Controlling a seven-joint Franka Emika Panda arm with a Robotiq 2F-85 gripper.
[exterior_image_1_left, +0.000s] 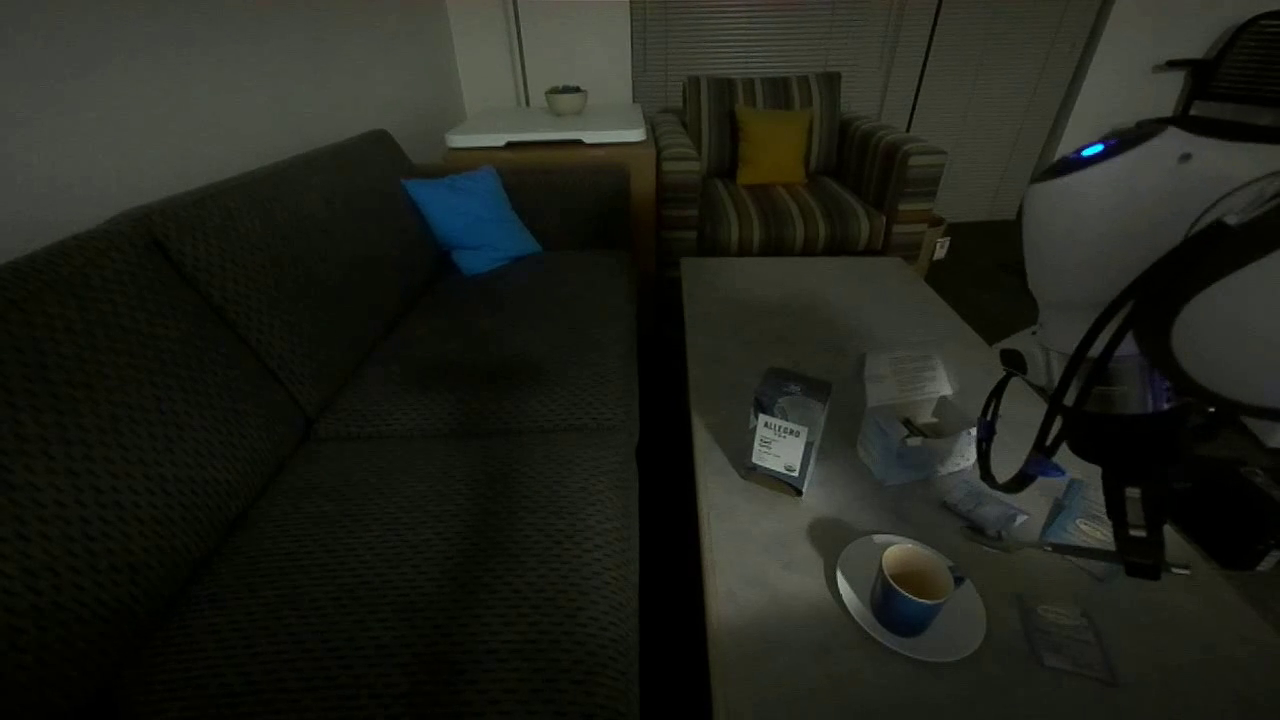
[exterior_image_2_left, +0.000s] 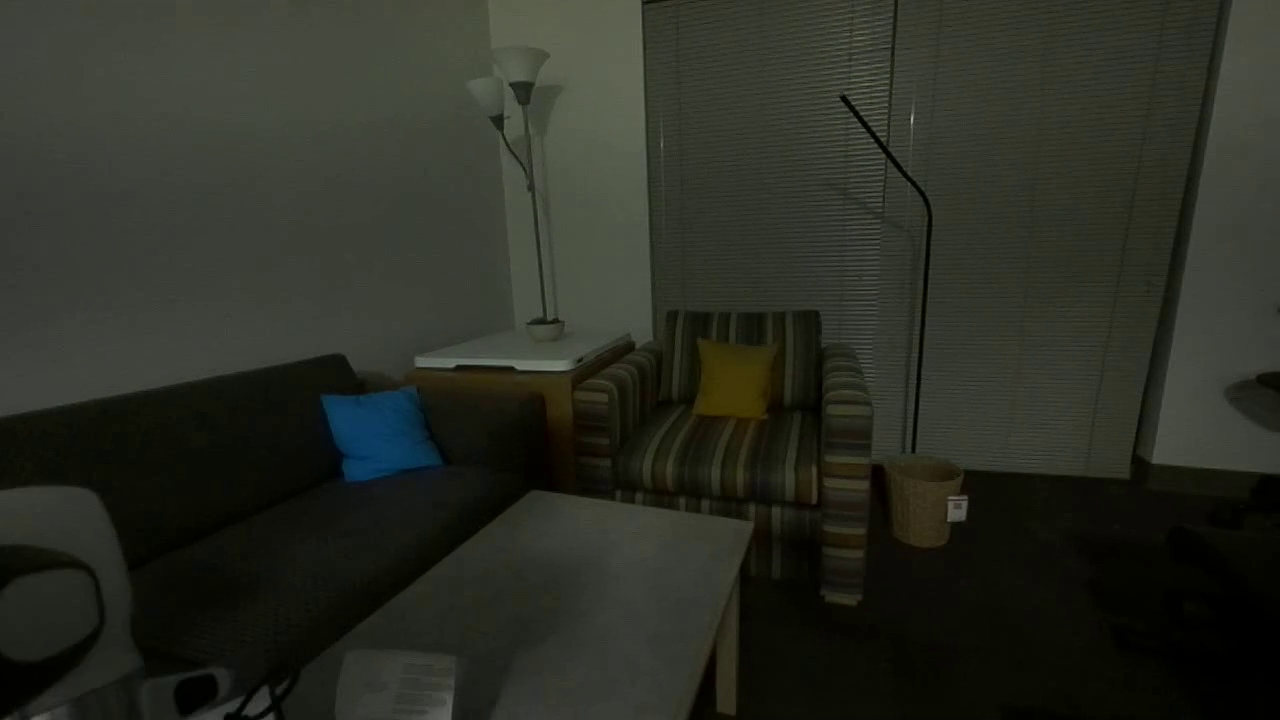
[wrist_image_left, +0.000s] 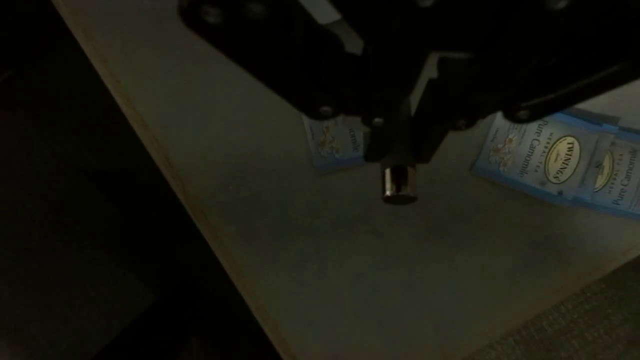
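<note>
A slim metal utensil, possibly a spoon, is pinched in my gripper, and its shiny blunt end sticks out past the fingertips in the wrist view. In exterior view 1 my gripper is above the table's right side, with a thin handle stretching left from it. Whether the utensil's far end touches the table is unclear. A blue cup stands upright on a white saucer, left of the gripper. Blue Twinings chamomile packets lie on the table, and another packet is partly hidden behind the fingers.
An Allegro tea box and an open box stand farther back on the table. A flat packet lies right of the saucer. The sofa runs along the left.
</note>
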